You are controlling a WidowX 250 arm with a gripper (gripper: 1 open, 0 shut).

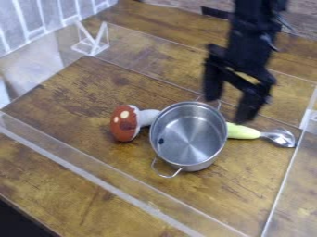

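My gripper (231,93) is a blurred dark shape in the upper right, open, above and behind a steel pot (187,137) with two wire handles. A red mushroom toy (125,123) with pale spots and a white stem lies left of the pot. A spoon (247,132) with a pale yellow handle and metal head lies to the pot's right, partly behind it.
The wooden table (74,171) has clear panels along its left, front and right. A small white bracket (93,42) stands at the back left. The left and back middle of the table are clear.
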